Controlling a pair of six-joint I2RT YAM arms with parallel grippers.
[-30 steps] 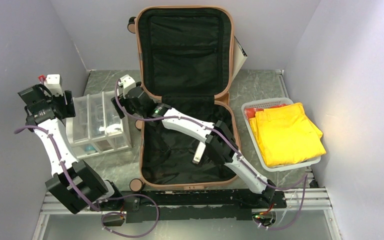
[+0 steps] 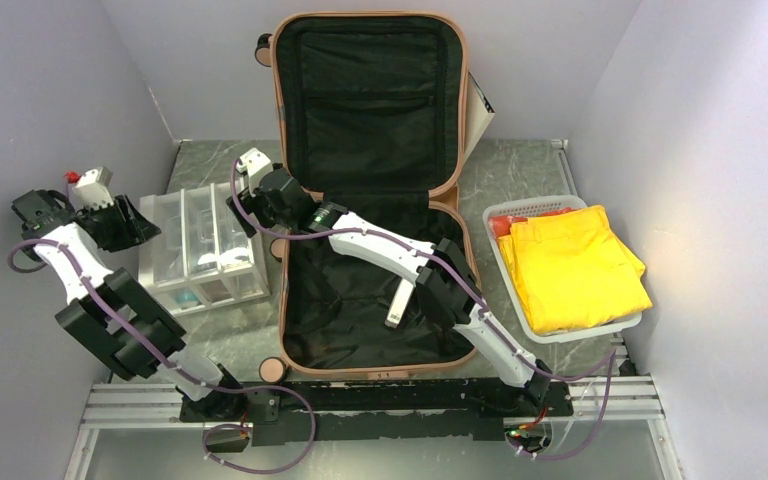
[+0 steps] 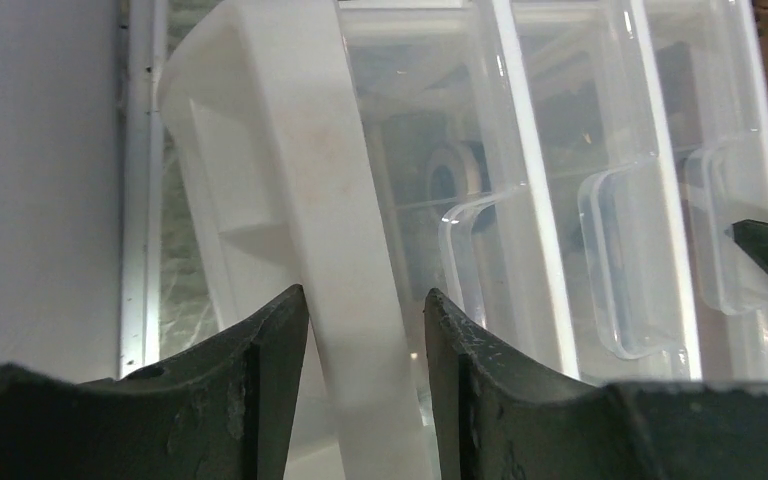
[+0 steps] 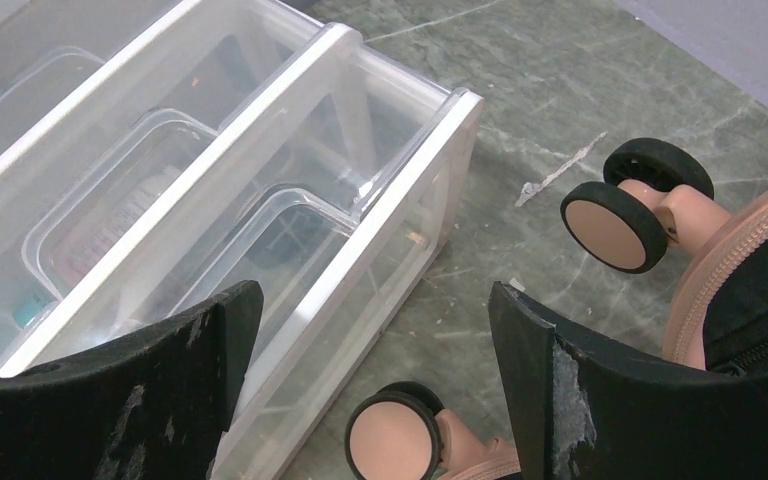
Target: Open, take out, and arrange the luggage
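A clear storage box (image 2: pixel 200 290) with three lidded compartments stands left of the open black suitcase (image 2: pixel 360 320). My left gripper is at the box's left end, fingers part open with the white edge strip (image 3: pixel 315 190) showing between them; contact is unclear. My right gripper hangs open over the box's right wall (image 4: pixel 400 210) in the right wrist view, that wall between its fingers.
A white basket (image 2: pixel 501 262) with folded yellow clothing (image 2: pixel 570 275) and a red item stands on the right. Suitcase wheels (image 4: pixel 605 225) lie beside the box's right end. Grey walls close in at both sides.
My left gripper has moved outward and turned to face the box's left end. The box has shifted slightly right and down in the top view. The right arm is almost unchanged.
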